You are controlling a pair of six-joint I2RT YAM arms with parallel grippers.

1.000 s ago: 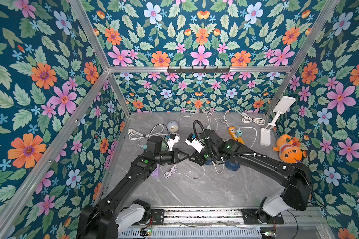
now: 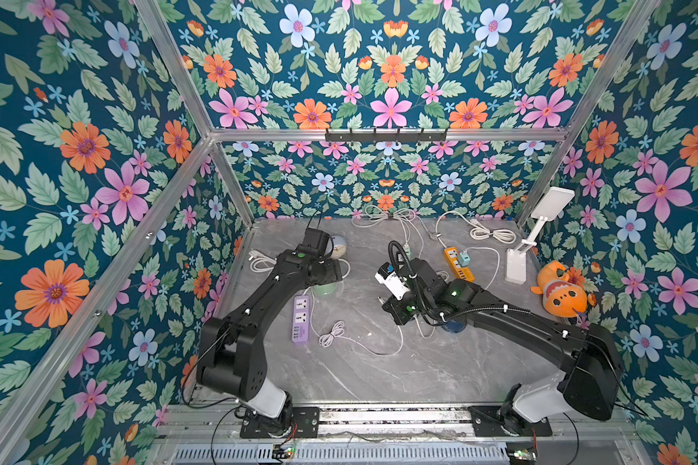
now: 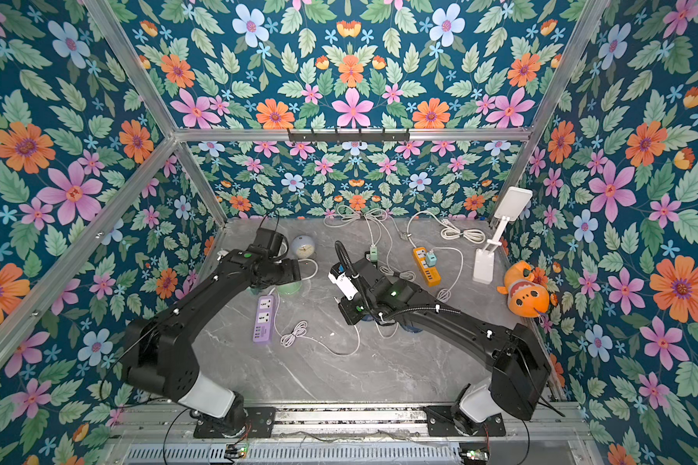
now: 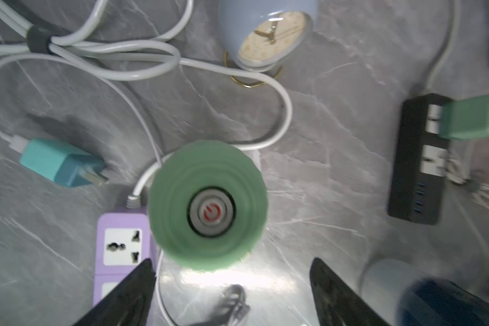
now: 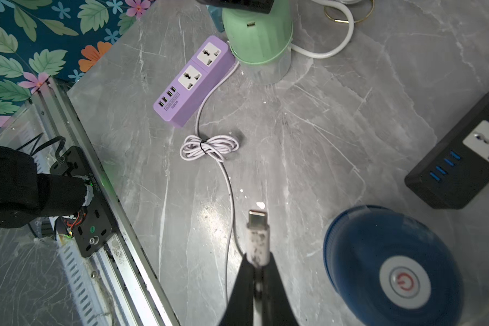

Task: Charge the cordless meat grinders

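The green meat grinder (image 4: 165, 217), with a red power mark on its top button, stands beside a purple power strip (image 5: 193, 81). My left gripper is open above it, one finger to each side in the wrist view and nothing held. A small dark port shows on the grinder's side in the right wrist view. My right gripper is shut on a white USB-C plug (image 5: 258, 239), its metal tip pointing away from the fingers. A blue grinder (image 5: 364, 250) stands nearby at the lower right. The teal charger adapter (image 4: 46, 158) lies unplugged left of the green grinder.
A black power strip (image 5: 445, 168) bears a green adapter (image 4: 472, 116). An orange strip (image 2: 459, 265), white phone stand (image 2: 515, 266) and orange toy (image 2: 564, 298) lie rightward. A blue clock (image 4: 239, 21) stands behind the green grinder. A bundled cable (image 5: 209, 146) crosses the mostly bare front.
My left gripper has left the spot facing the right one, going back and left over the green grinder. The right arm has shifted slightly to the right and toward the front.
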